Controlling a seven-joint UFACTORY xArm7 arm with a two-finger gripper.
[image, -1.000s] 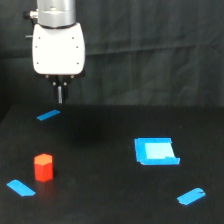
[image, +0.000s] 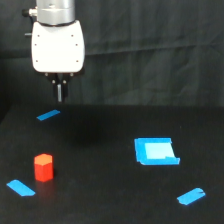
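Note:
A small red block (image: 43, 167) with a six-sided outline rests on the black table, at the left of the camera view. My gripper (image: 59, 99) hangs above the table at the upper left, beneath the white arm housing (image: 58, 47). It is higher in the picture than the block and apart from it. Its dark fingers are small against the dark backdrop, so whether they stand apart or together does not show clearly. At the right lies a white square patch (image: 158, 151) framed in blue tape (image: 153, 140).
Strips of blue tape mark the table: one at the back left (image: 48, 115), one at the front left (image: 20, 188), one at the front right (image: 191, 196). Between the block and the white square the table is bare. A dark curtain (image: 150, 50) hangs behind.
My arm and gripper have gone up very slightly. The block and the white square have not moved.

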